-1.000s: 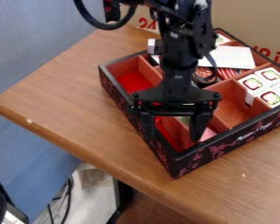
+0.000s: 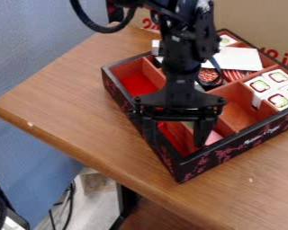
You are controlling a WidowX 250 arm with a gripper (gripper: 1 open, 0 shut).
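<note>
My black gripper (image 2: pixel 176 126) hangs over the front left part of a black box (image 2: pixel 237 144) with red-lined compartments, its fingers low at the inner dividers. Whether anything sits between the fingers cannot be told. The box holds an empty red compartment (image 2: pixel 136 79) at the left, white toy sushi pieces with red and green centres at the right, and a white card at the back, partly hidden by the arm.
The wooden table (image 2: pixel 62 108) is clear to the left and front of the box. A cardboard box (image 2: pixel 261 22) stands behind. Cables lie below the table's left edge.
</note>
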